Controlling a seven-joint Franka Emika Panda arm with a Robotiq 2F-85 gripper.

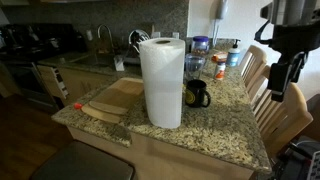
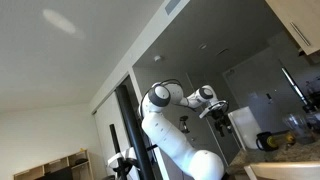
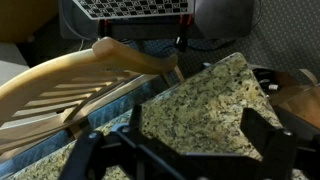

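In the wrist view my gripper is open, its dark fingers (image 3: 137,122) wide apart at the bottom and nothing between them. Below it lies the speckled granite counter (image 3: 190,103). In the first exterior view the gripper's dark body (image 1: 288,42) hangs at the right, above the counter's end and the chairs. A tall white paper towel roll (image 1: 162,85) stands upright on the counter, apart from the gripper. Just to its right is a black mug (image 1: 198,95). To its left lies a wooden board (image 1: 118,98). The white arm (image 2: 180,148) reaches upward in the second exterior view.
Wooden chairs (image 1: 287,118) stand along the counter's right side; a curved chair back (image 3: 75,75) is close by in the wrist view. Jars and bottles (image 1: 220,66) crowd behind the mug. Bare counter (image 1: 232,128) extends at the front right.
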